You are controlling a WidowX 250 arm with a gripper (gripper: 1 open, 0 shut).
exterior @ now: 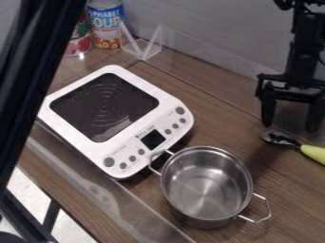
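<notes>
A black gripper (290,112) hangs at the right of the camera view, its fingers apart and pointing down, above a utensil with a metal head and a yellow handle (309,152) lying on the wooden counter. A steel pot (207,180) with two handles stands at the lower middle, in front of the gripper and to its left. A white induction cooktop (118,117) with a dark plate lies at the left.
A soup can (105,24) and another red can stand at the back left by a clear plastic piece. A wall runs along the back. The counter (203,104) between cooktop and gripper is clear.
</notes>
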